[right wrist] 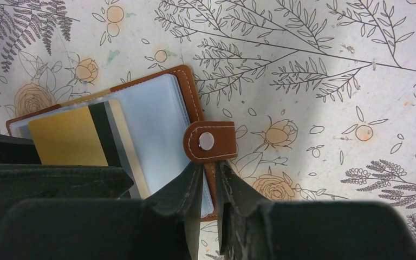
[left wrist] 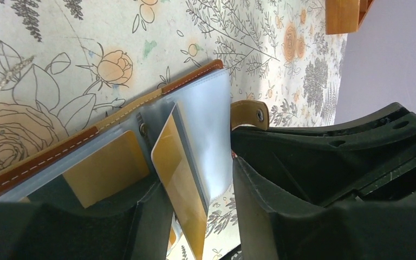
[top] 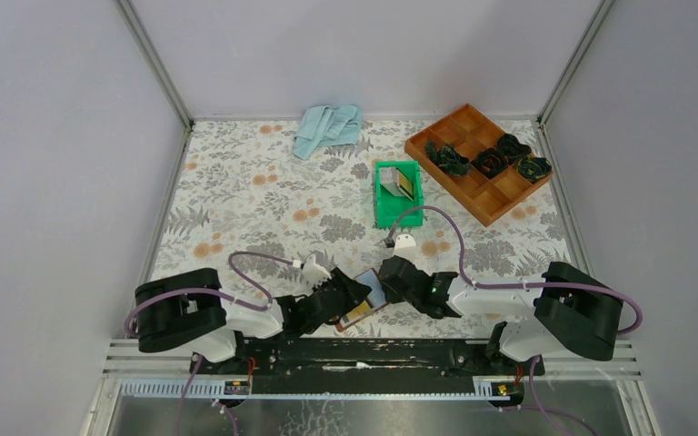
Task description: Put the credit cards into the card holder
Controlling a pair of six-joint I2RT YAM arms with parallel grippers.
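The open card holder (top: 373,286), brown with clear sleeves, lies on the table between both grippers. In the left wrist view, a gold card (left wrist: 181,187) with a dark edge stands tilted over the pale sleeve (left wrist: 206,114). My left gripper is open around that card, its right finger (left wrist: 252,211) clearly apart from it. Another gold card (left wrist: 108,168) lies flat in the left-hand sleeve. At the holder's snap flap (right wrist: 212,142), my right gripper straddles the brown edge with a narrow gap; whether it grips is unclear.
A green box (top: 386,209) holding several cards stands behind the holder. Farther back are a blue cloth (top: 327,127) and a wooden compartment tray (top: 468,186) with dark coiled items. The table's left side is free.
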